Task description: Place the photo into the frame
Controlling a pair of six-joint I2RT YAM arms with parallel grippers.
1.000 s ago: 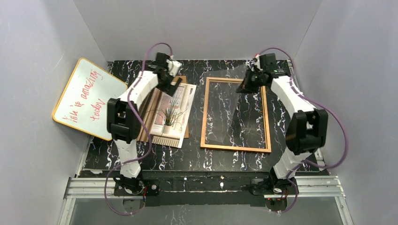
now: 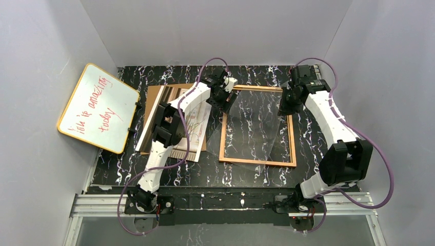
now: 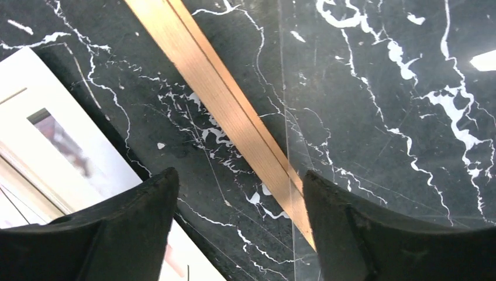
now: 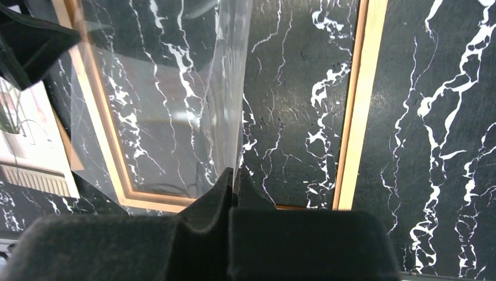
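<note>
A wooden frame (image 2: pixel 293 143) lies flat at the middle right of the table, dark marble showing through it. Over it slants a clear sheet (image 4: pixel 231 93), its right edge bunched upward; my right gripper is shut on that edge. In the left wrist view, the sheet's other edge runs across the frame's left bar (image 3: pixel 234 123). My left gripper hovers above that bar, its fingers (image 3: pixel 330 216) spread apart; whether the sheet lies between them is hard to tell. The photo (image 2: pixel 197 146) rests left of the frame, partly hidden by my left arm.
Brown backing board (image 2: pixel 153 95) and other flat pieces lie under and beside the photo. A whiteboard (image 2: pixel 100 110) with red writing leans at the left. Bare marble (image 2: pixel 205 177) runs along the table's front.
My left gripper has moved right, from above the photo to the frame's left bar. The right gripper has shifted right and slightly toward the front, drawing the clear sheet along.
</note>
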